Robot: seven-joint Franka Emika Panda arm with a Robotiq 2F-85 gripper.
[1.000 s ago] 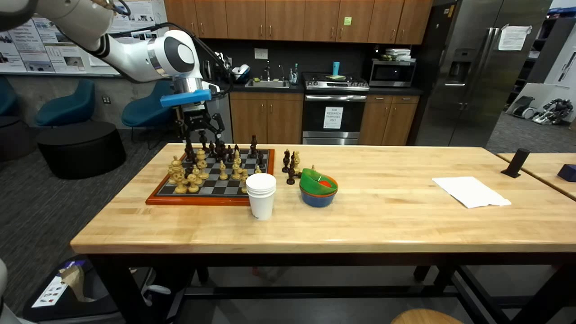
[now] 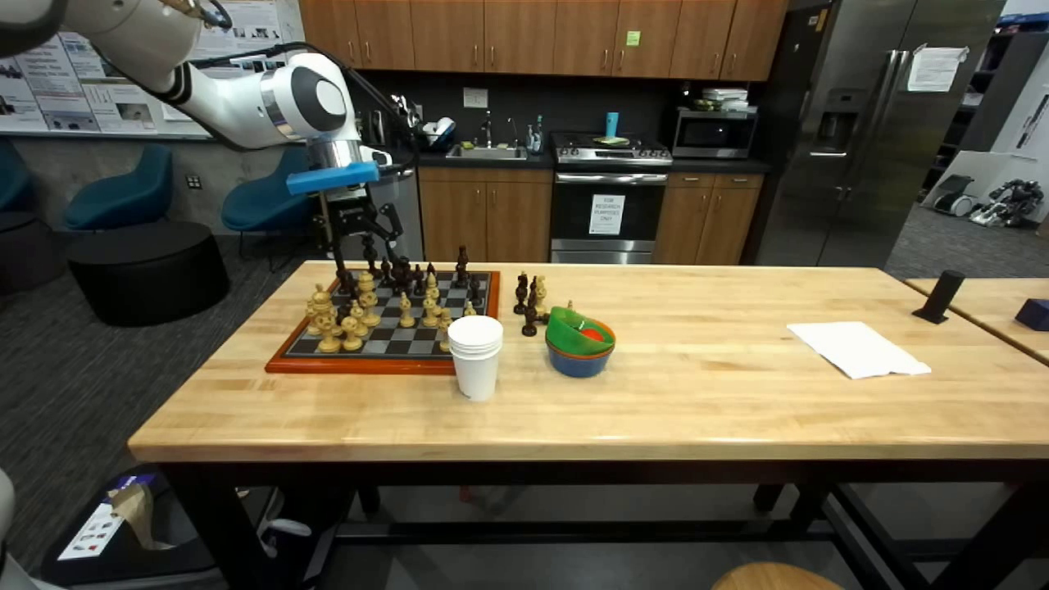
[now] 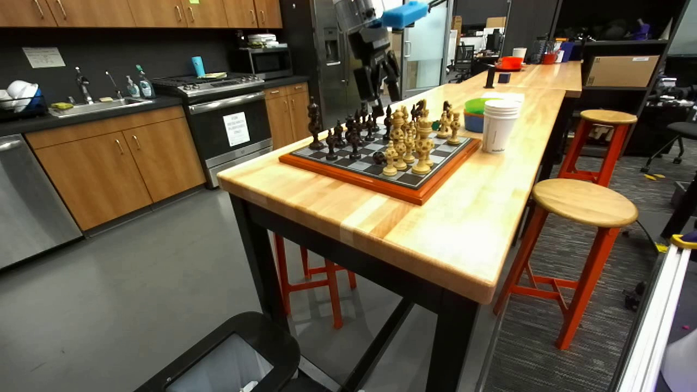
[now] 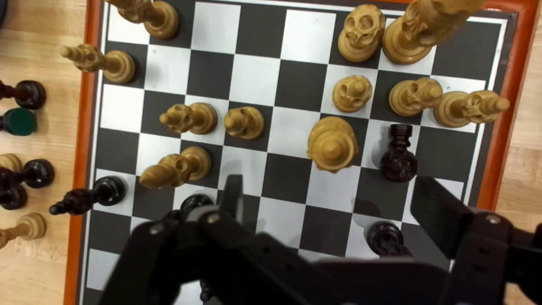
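The chessboard (image 2: 393, 365) sits at the table's left end in exterior view 1, with dark and pale pieces standing on it. A dark piece (image 4: 399, 160) lies on its side among pale ones in the wrist view; the same toppled piece (image 3: 379, 157) shows near the board's edge in exterior view 2. My gripper hangs above the board on the dark side, its fingers wide apart and nothing held. Between them from above appear bare squares, and a standing dark piece (image 4: 384, 238) shows beside the right finger. Part of the board is hidden under the gripper.
Several captured pieces (image 2: 530, 319) stand just right of the board. Stacked white cups (image 2: 476, 364) and nested bowls (image 2: 578, 363) are close to its near right corner. White paper (image 2: 858, 349) lies farther right; the table's middle is otherwise clear.
The arm and gripper have shifted slightly left in exterior view 1. The pieces and board look unchanged.
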